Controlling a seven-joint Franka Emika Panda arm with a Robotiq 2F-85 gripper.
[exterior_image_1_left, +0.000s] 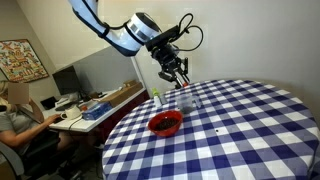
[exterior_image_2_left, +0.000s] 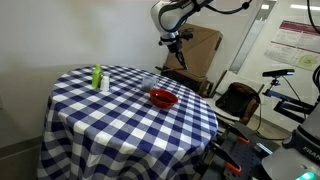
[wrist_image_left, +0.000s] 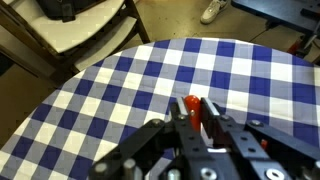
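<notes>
My gripper is raised above the far part of the checkered table, behind the red bowl. In the wrist view its fingers are shut on a small orange-red object, whose exact kind I cannot tell. The table shows below it with a clear gap. Dark contents lie in the bowl, which also stands in exterior view 2. A clear container sits on the table below the gripper.
A green bottle and a white bottle stand together on the table. A seated person and a desk with a monitor are to the left. The near and right parts of the table are clear.
</notes>
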